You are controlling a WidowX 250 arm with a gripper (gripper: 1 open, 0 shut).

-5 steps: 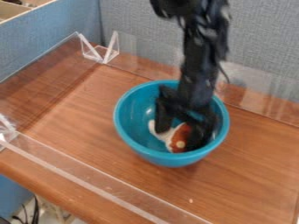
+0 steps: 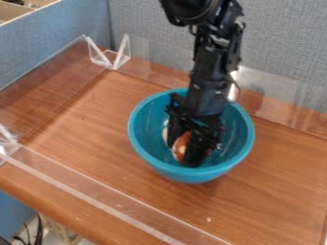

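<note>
A teal bowl (image 2: 147, 134) sits on the wooden table. The black arm reaches down into it from above, and my gripper (image 2: 192, 144) is low inside, shut on an orange-brown and white object (image 2: 181, 145) that is largely hidden behind the fingers. I cannot tell exactly what the object is.
Bare wooden tabletop (image 2: 76, 124) lies to the left and right of the bowl. Grey padded walls (image 2: 274, 48) border the back and left. Clear plastic brackets (image 2: 110, 57) stand at the back left and left edge, with cables below the front-left edge.
The gripper has moved a little to the left within the bowl, and the orange and white object is now more covered by it.
</note>
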